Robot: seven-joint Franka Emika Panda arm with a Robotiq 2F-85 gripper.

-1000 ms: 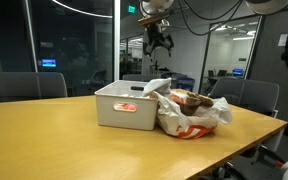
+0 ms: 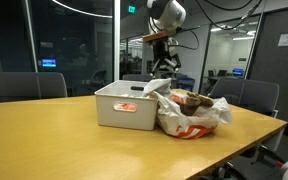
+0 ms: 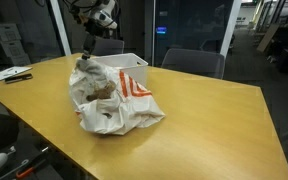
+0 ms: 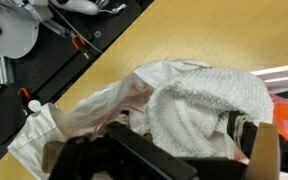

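Observation:
A white cloth point(image 4: 199, 100) lies in the lower middle of the wrist view, its bulk between and beyond my open fingers. In exterior view 1 the white cloth point(image 2: 158, 86) is draped at the right end of the white box point(image 2: 126, 110). My gripper point(image 2: 166, 68) hangs just above it, pointing down, with a small gap seeming to remain. From the other side, the white cloth point(image 3: 92, 68) tops a crumpled white plastic bag point(image 3: 122, 108) with red print. Whether my fingers touch the cloth I cannot tell.
Brown items point(image 2: 192, 99) sit in the bag beside the box. A black object point(image 3: 18, 78) lies toward the table's left edge in exterior view 2. The wooden table point(image 3: 209, 125) is bare over a wide stretch beyond the bag. Chairs point(image 3: 192, 64) stand behind it.
My arm has come down from high above the box and bag to just over the cloth. The box, bag and cloth look unmoved.

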